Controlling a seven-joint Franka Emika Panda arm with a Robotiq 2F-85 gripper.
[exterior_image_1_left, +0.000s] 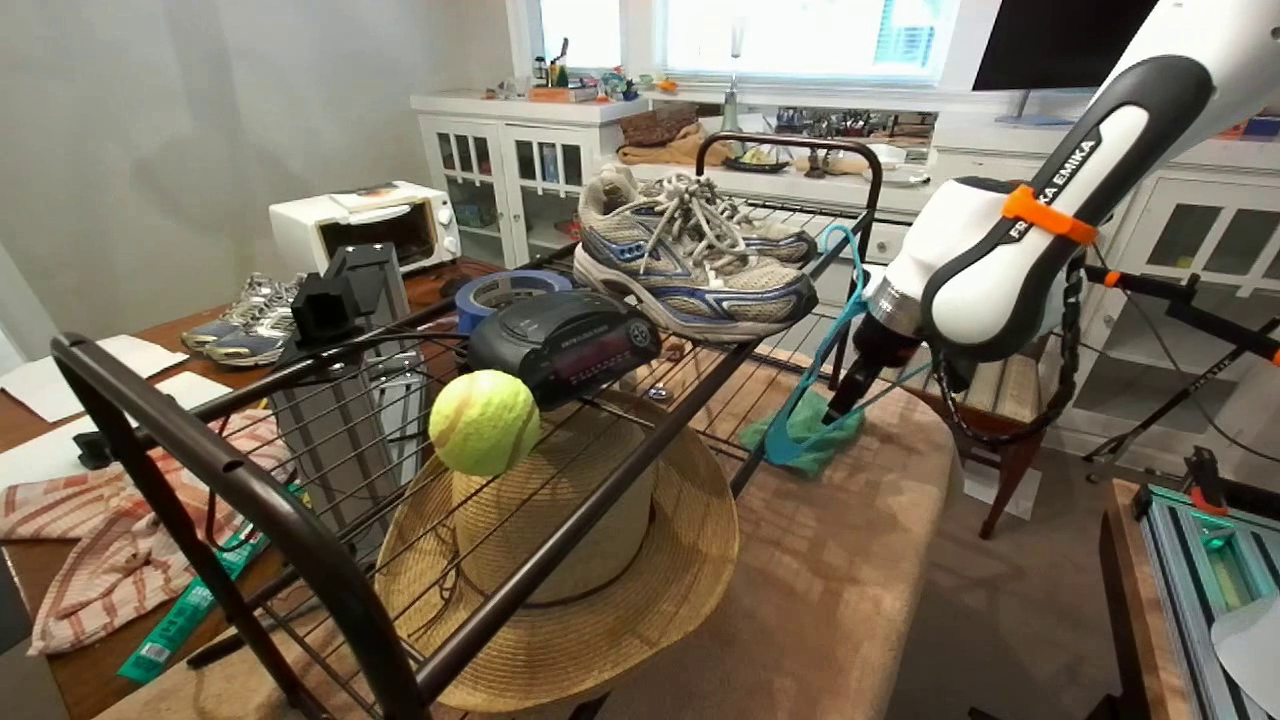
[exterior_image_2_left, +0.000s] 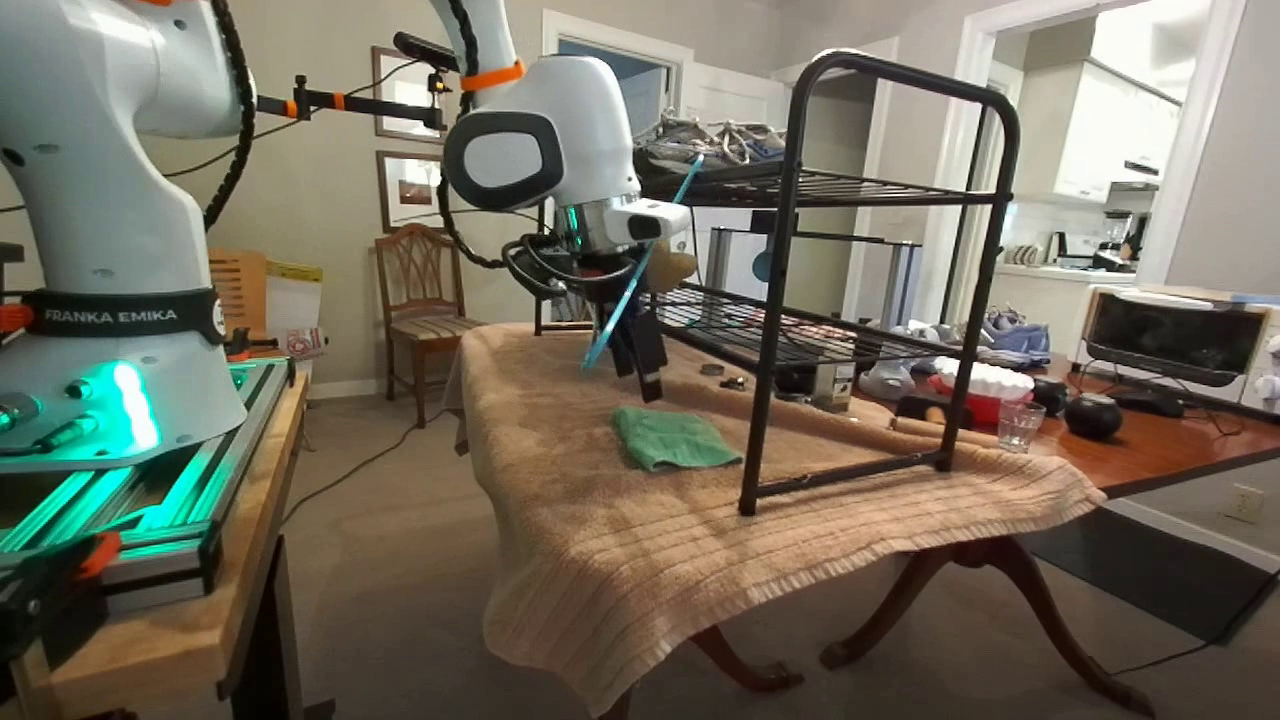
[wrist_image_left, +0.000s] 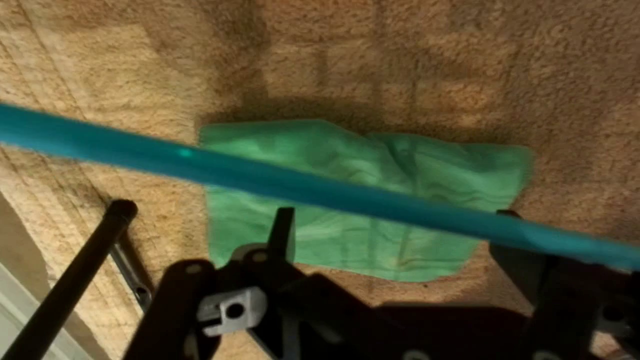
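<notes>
A folded green cloth lies on the tan towel covering the table, beside the black rack's legs. Above it, pointing down, is my gripper; its fingers stand wide apart in the wrist view, with no cloth held. A blue hanger hangs from the edge of the rack's upper shelf, close against the gripper. In the wrist view the hanger's blue bar crosses diagonally in front of the camera and covers part of the right finger. Whether the hanger touches the gripper, I cannot tell.
The black rack stands close beside the arm. On its top shelf are sneakers, a black clock, blue tape and a tennis ball. A straw hat sits below. Towel in front of the cloth is clear.
</notes>
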